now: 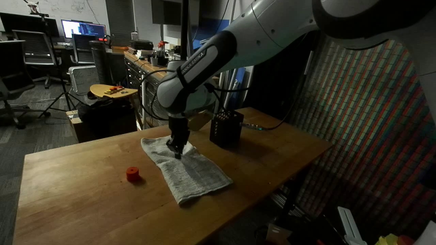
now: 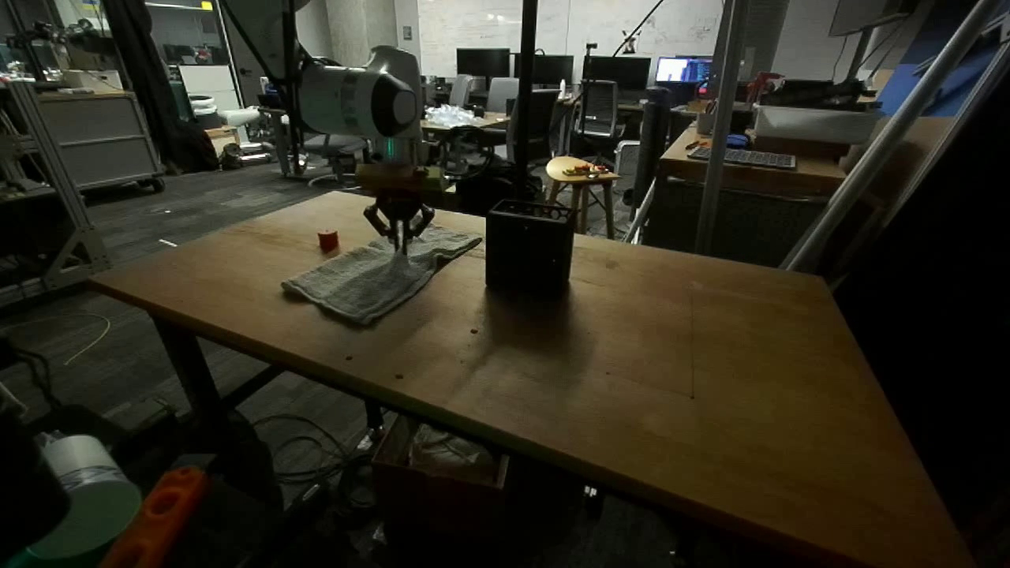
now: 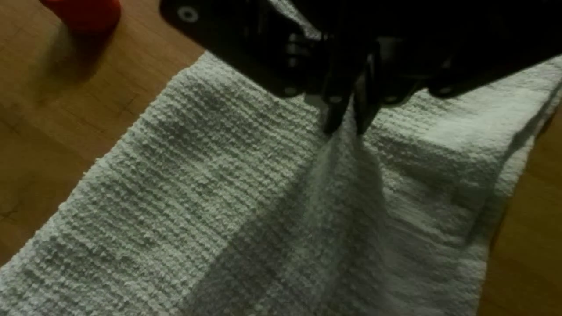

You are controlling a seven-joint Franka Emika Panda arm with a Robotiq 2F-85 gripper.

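A light grey ribbed towel (image 1: 196, 173) lies across the table, its middle drawn up into a ridge. My gripper points down at it, the fingertips close together with a raised fold of the towel (image 3: 337, 184) pinched between them. In exterior view 2 the gripper (image 2: 399, 244) stands over the towel (image 2: 364, 284), its fingers low at the cloth. How much fabric sits between the fingers is hidden from above by the dark gripper body.
A red cylinder (image 1: 132, 174) stands on the bare wood beside the towel, also cut off at the top left of the wrist view. A black perforated box (image 2: 530, 248) stands on the towel's other side. Much of the table (image 2: 720, 379) beyond the box is clear.
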